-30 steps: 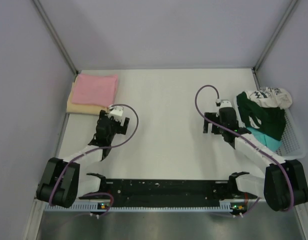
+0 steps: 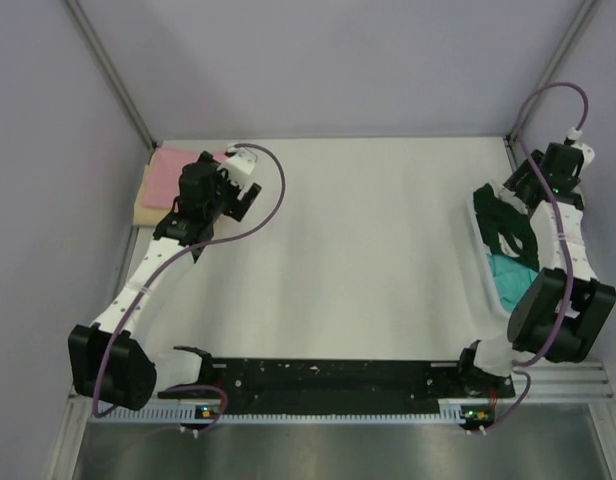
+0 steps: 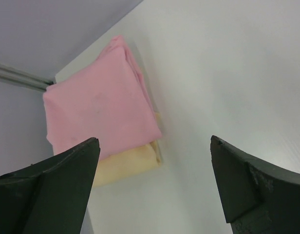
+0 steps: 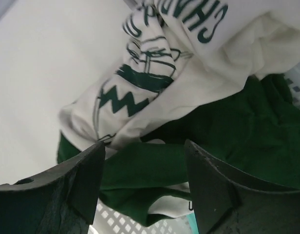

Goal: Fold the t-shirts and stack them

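Observation:
A folded pink shirt (image 2: 180,176) lies on a folded cream-yellow one (image 2: 147,213) at the far left. My left gripper hangs over the near right side of this stack, open and empty. Loose shirts lie crumpled in a white basket (image 2: 482,262) on the right: a dark green one (image 4: 267,126), a white one with green lettering (image 4: 189,87) and a turquoise one (image 2: 510,280). My right gripper is at the basket with parted fingers; white and green cloth shows in the gap. Whether they touch it I cannot tell.
The white table (image 2: 338,250) is bare between the arms. A wall rises close behind the basket on the right, and another runs along the left edge by the stack.
My right arm has swung from the table's right middle to the back of the basket, its fingers less wide. The left gripper has moved back, over the stack's near edge.

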